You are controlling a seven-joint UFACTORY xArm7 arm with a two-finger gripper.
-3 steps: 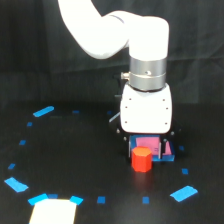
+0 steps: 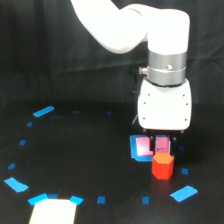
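Note:
The white arm reaches down from the top, and its dark gripper (image 2: 160, 143) is low over the table at the right of centre. Just below and in front of the gripper is a red-orange block (image 2: 163, 166), with a roughly six-sided outline. Behind it, partly covered by the gripper, lies a blue-edged pink object (image 2: 142, 148). The dark fingers blend into the black background, so whether they are open or touching the red block cannot be made out.
A pale object with blue tape at its top corners lies at the bottom left edge. Flat blue tape strips (image 2: 184, 193) and small blue squares mark the black table. The left and middle of the table are clear.
My gripper has moved to the right. The red block has also shifted right and now shows a more six-sided outline. The blue-edged pink object seems to have stayed in place.

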